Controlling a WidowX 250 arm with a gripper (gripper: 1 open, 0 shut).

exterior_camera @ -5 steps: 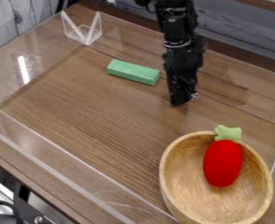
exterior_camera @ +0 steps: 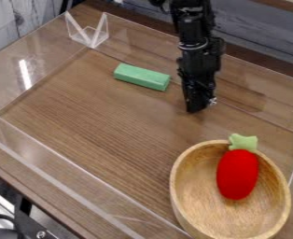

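The black gripper (exterior_camera: 195, 98) points down at the wooden table (exterior_camera: 87, 131), right of a green block (exterior_camera: 142, 77). Its fingers are dark and close together, with nothing visible between them; it looks shut. A red oval object (exterior_camera: 238, 174) with a pale green part (exterior_camera: 243, 142) at its top sits in a light wooden bowl (exterior_camera: 199, 201) at the lower right.
A clear open-topped holder (exterior_camera: 84, 28) stands at the upper left. Most of the middle and left of the table is bare. Dark cables lie off the table's edge at the bottom left.
The gripper has shifted very slightly to the right. The block, bowl and red object have not moved.
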